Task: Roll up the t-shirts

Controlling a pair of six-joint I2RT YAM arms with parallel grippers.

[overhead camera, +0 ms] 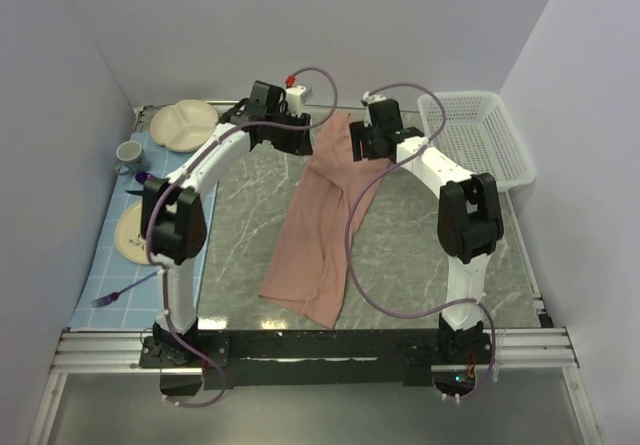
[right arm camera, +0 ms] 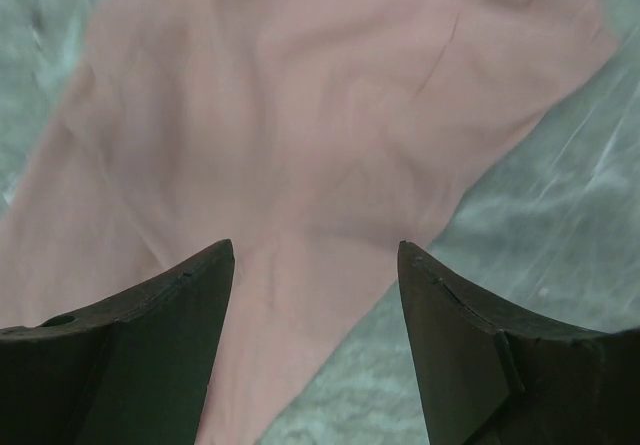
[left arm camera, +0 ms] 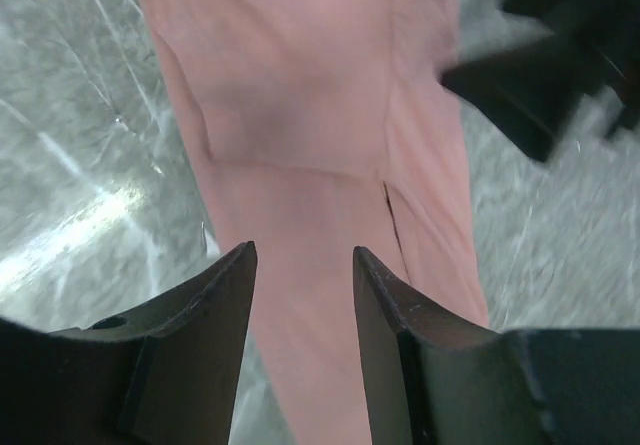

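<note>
One pink t-shirt (overhead camera: 310, 235) lies as a long folded strip, slanting from the back middle of the table to its front. Its layers are flat, with a fold edge crossing it in the left wrist view. Over the shirt's back left edge is my left gripper (overhead camera: 305, 152), its fingers (left arm camera: 215, 305) parted with pink cloth below and nothing visibly held. Beside it, above the back right part, hangs my right gripper (overhead camera: 366, 159). It is open, and in the right wrist view the cloth (right arm camera: 300, 165) lies loose beneath its fingers (right arm camera: 185, 310).
A white basket (overhead camera: 478, 180) stands at the back right. On the left, a blue mat (overhead camera: 95, 275) carries a mug (overhead camera: 131, 155), a plate, a fork (overhead camera: 105, 300) and other cutlery, with a divided plate (overhead camera: 184, 125) behind. Bare table lies on both sides of the shirt.
</note>
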